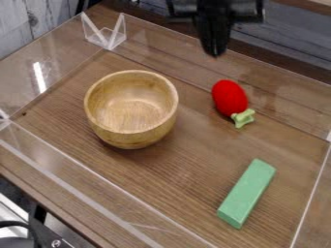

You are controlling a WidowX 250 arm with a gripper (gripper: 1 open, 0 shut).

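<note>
The arm with its gripper (216,27) reaches in from the top centre, raised and cropped by the frame edge, above and behind a red oval object (227,95) with a pale green piece (242,118) at its lower end. The red object lies on the wooden table (155,189), clear of the gripper. The gripper is too dark and cut off to tell whether it is open or shut.
A large tan bowl (131,109) sits left of centre. A green block (247,192) lies at the lower right. A clear plastic corner piece stands at the back left. The table's front middle is clear.
</note>
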